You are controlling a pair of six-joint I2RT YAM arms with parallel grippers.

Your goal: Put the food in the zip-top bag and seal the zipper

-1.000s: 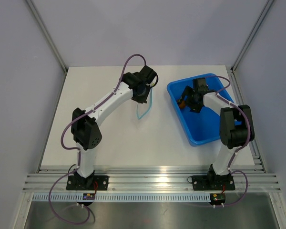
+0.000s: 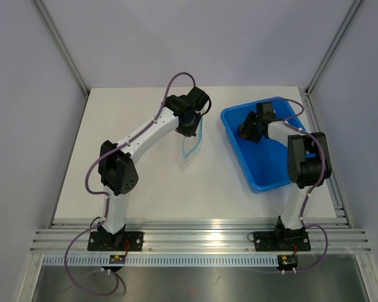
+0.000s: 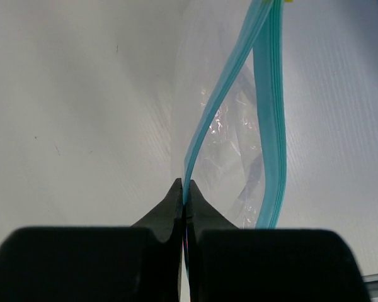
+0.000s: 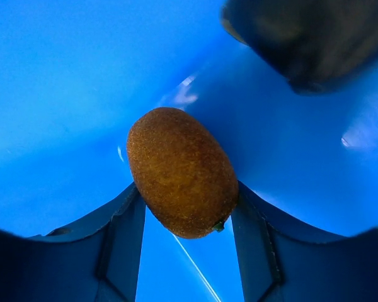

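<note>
An orange-brown round food piece (image 4: 179,170) sits between the fingertips of my right gripper, which is shut on it inside the blue bin (image 2: 258,179). From the top view the right hand mostly covers the food. The clear zip top bag (image 3: 230,135) has a blue-green zipper strip (image 3: 272,119) and gapes open. Its near zipper edge is pinched in my left gripper, which holds the bag above the white table. A bit of the yellow slider (image 3: 288,1) shows at the upper edge of the left wrist view.
A dark, blurred object (image 4: 309,38) is in the bin close to the food, at the upper right of the right wrist view. The white table (image 2: 170,195) is bare in front of the bag and between bag and bin.
My right gripper has come down to the food and its fingers have closed from wide apart onto it. The left hand, still on the bag, has shifted slightly.
</note>
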